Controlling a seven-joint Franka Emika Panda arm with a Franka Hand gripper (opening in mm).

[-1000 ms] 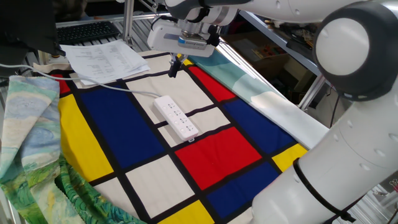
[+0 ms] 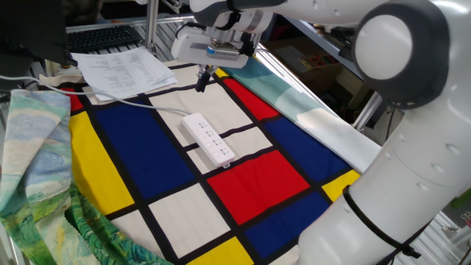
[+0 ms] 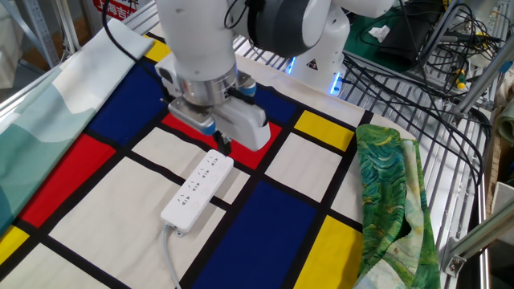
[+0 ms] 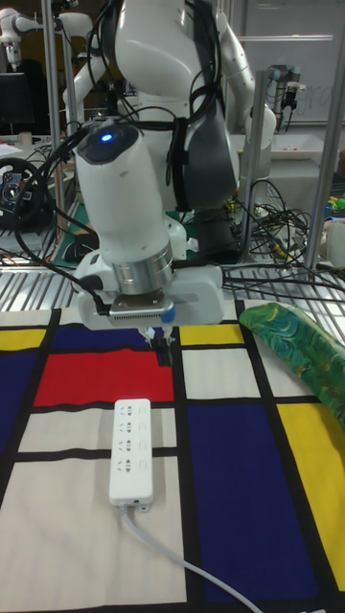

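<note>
A white power strip (image 2: 208,139) lies flat on the cloth with its sockets facing up, its grey cable leading off from one end. It is whole in view in exterior view 2 (image 3: 197,191) and exterior view 3 (image 4: 130,449). My gripper (image 2: 201,79) hangs in the air, pointing down, apart from the strip. Its dark fingertips (image 4: 164,357) sit close together beneath the middle of the hand, and nothing shows between them. In exterior view 2 the gripper (image 3: 222,145) overlaps the far end of the strip, though it is above it.
Colour-block cloth (image 2: 176,221) covers the table, mostly bare around the strip. Printed papers (image 2: 125,72) and a keyboard (image 2: 103,37) lie at the back left. Green painted fabric (image 3: 389,193) is bunched along one edge; a pale teal cloth (image 3: 68,96) borders another.
In exterior view 1 my arm and gripper have shifted slightly to the left. The power strip and its cable have stayed where they were.
</note>
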